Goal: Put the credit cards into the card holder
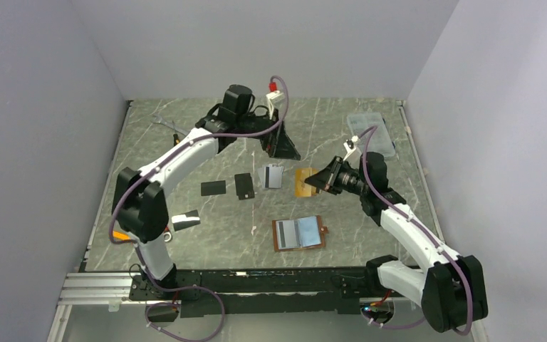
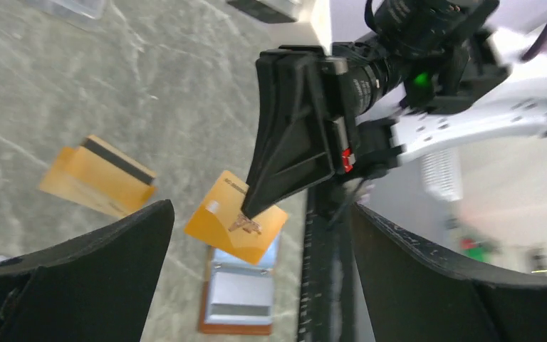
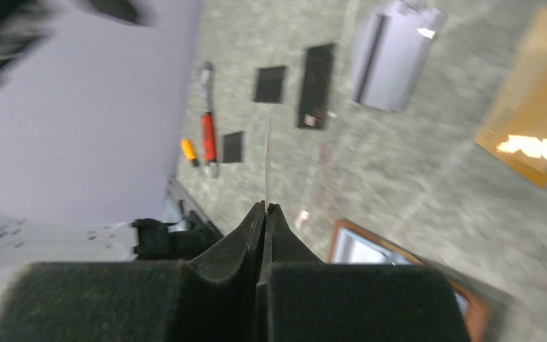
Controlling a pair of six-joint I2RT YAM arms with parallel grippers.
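One gold card point(image 2: 217, 214) is pinched in my right gripper point(image 1: 313, 184), which is shut on it. In the right wrist view this held card point(image 3: 268, 160) shows edge-on as a thin line above the fingertips. A second gold card point(image 2: 89, 178) with a black stripe lies on the table. My left gripper point(image 1: 288, 152) stands open, high at the back, its fingers point(image 2: 114, 263) wide apart with no card between them. The brown card holder point(image 1: 323, 226) lies spread open near the front edge, a silver striped panel on its left side and a pale blue one on its right.
A silver card point(image 1: 273, 177) lies left of the gold cards. Farther left are dark items point(image 1: 214, 188) and tools, among them a wrench point(image 3: 206, 82). A clear plastic box point(image 1: 370, 128) stands at the back right. Free table surrounds the card holder.
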